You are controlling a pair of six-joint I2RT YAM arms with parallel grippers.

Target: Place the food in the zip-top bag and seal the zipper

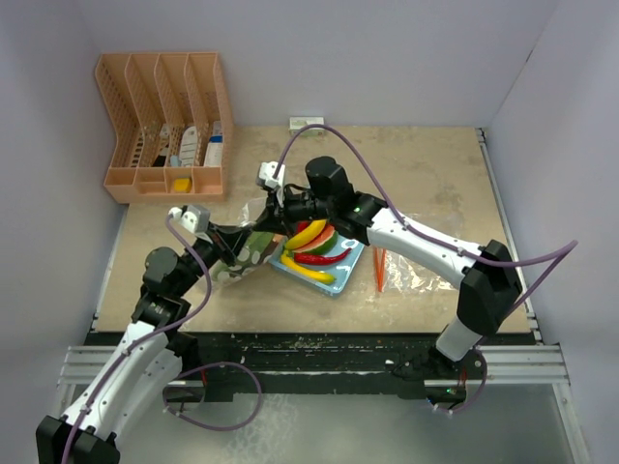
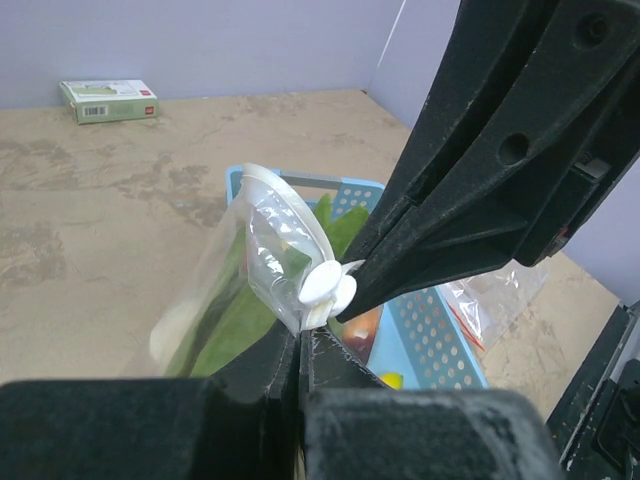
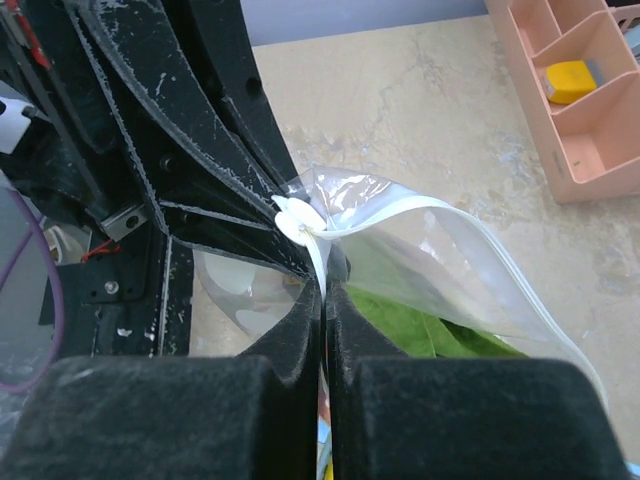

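Observation:
The clear bag (image 1: 253, 259), with leafy green food (image 2: 235, 325) inside, lies left of the blue tray (image 1: 340, 277). In the left wrist view its white zipper strip (image 2: 278, 192) arches up from a white slider (image 2: 320, 284). Just below that slider, my left gripper is shut on the bag's edge. My right gripper is shut too, the thin bag edge running between its fingers beside the white slider (image 3: 298, 222). Both grippers' tips almost meet here. In the right wrist view the bag's mouth gapes to the right of the slider.
Yellow, red and melon-like play food (image 1: 321, 240) rests in the tray. Orange sticks (image 1: 380, 269) and another clear bag (image 1: 418, 273) lie to its right. An orange organizer (image 1: 121, 186) stands back left, a small box (image 1: 307, 124) at the back. The front left tabletop is clear.

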